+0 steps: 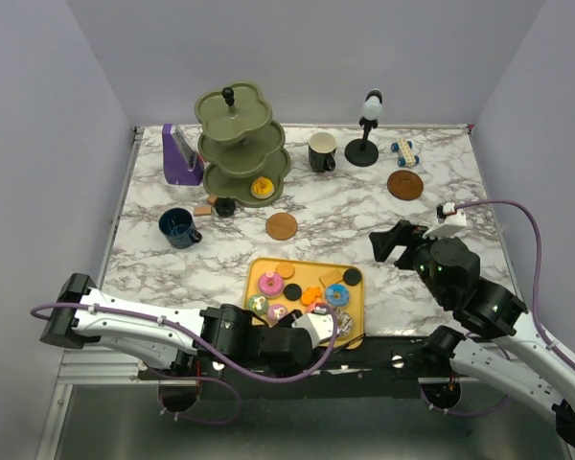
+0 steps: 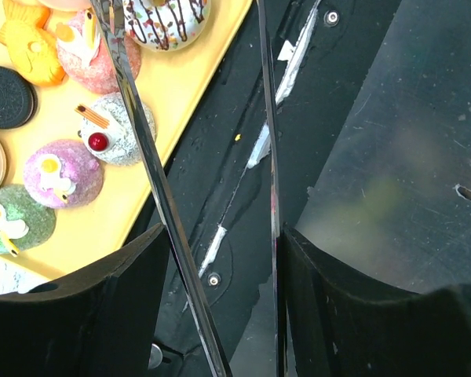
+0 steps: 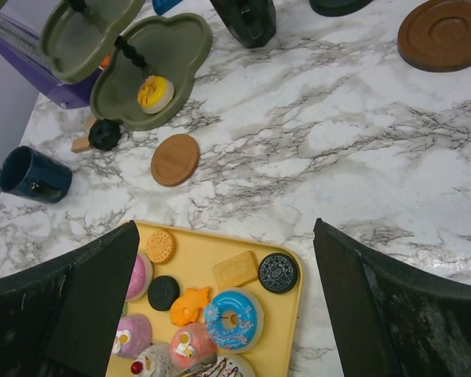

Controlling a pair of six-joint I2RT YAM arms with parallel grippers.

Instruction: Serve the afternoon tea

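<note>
My left gripper is part open over the front right edge of a yellow tray [image 1: 329, 273] of sweets; its long metal blades straddle a sprinkled donut [image 2: 166, 31] and the dark table edge in the left wrist view, holding nothing visible. Beside it are a cherry-topped bun [image 2: 118, 149], a pink bun [image 2: 67, 177] and a blue donut [image 3: 234, 334]. My right gripper [image 1: 388, 240] stands open right of the tray, above bare table. A green three-tier stand [image 1: 240, 144] at the back left holds a yellow cake [image 1: 263, 187] on its bottom tier.
Mugs [image 1: 177, 226] [image 1: 322, 149], wooden coasters [image 1: 282, 225] [image 1: 405, 184], a purple holder [image 1: 179, 161], a black lamp [image 1: 362, 149] and a small toy car [image 1: 405, 153] surround open marble space in the middle.
</note>
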